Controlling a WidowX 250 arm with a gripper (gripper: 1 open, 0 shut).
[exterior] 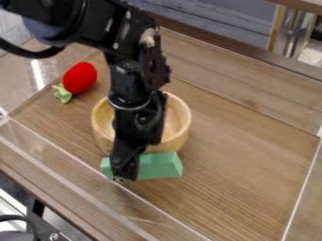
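My gripper (126, 160) reaches down over the near edge of a tan bowl (174, 120) and is shut on a green block (158, 166) in front of the bowl, near the middle bottom of the camera view. The arm hides much of the bowl's inside and left part.
A red object (79, 78) with a small green object (62, 92) beside it lies at the back left of the wooden table. The right side of the table is clear. A dark cable (18, 219) shows at the bottom left.
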